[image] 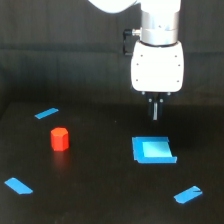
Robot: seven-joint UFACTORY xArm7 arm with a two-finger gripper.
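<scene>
My gripper hangs above the dark table, over the back edge of a blue taped square. Its two fingers are close together, and nothing shows between them. A lighter blue patch fills much of the square; whether it is a flat object or bare surface is hard to tell. Well to the left, a small red block with a faceted outline stands on the table, apart from the gripper.
Strips of blue tape lie at the back left, front left and front right. Between the red block and the square, the dark tabletop is clear. A dark curtain-like backdrop closes off the rear.
</scene>
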